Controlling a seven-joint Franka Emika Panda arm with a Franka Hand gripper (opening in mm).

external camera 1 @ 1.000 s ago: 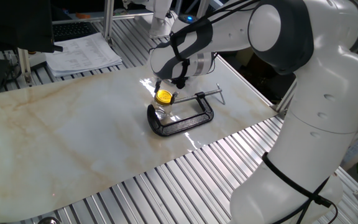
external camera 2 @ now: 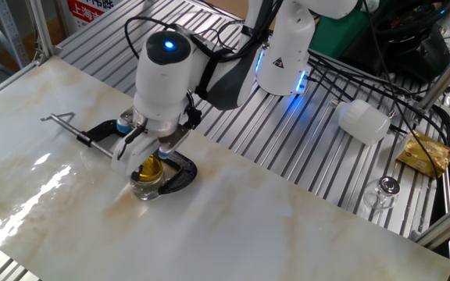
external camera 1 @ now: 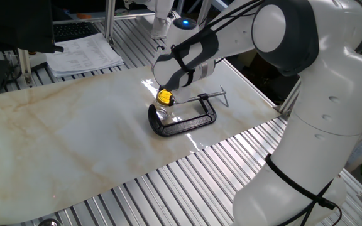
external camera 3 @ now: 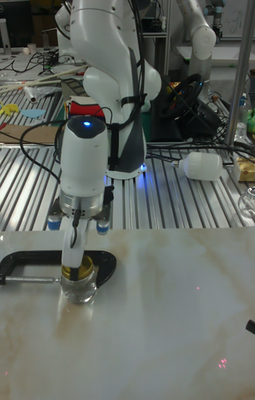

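Note:
A clear glass jar (external camera 1: 161,113) with a yellow lid (external camera 1: 165,97) stands upright on the marbled board. Around it lies a black C-clamp (external camera 1: 184,125), the jar sitting in the clamp's opening between its end and the silver screw (external camera 1: 200,98). My gripper (external camera 2: 141,165) points down at the lid from above, its fingers at the lid's sides. The hand covers part of the lid in exterior views 2 and 3. Whether the fingers press on the lid or stand slightly apart from it is too small to tell.
The marbled board (external camera 1: 61,144) is largely bare around the clamp. Papers (external camera 1: 83,58) lie beyond it on the slatted table. Off the board are a white rounded object (external camera 2: 363,122), a small glass jar (external camera 2: 382,193) and a gold packet (external camera 2: 424,154).
The hand has turned and shifted slightly over the lid, its blue light moving left and down in exterior view 1. Jar and clamp appear to stay in place.

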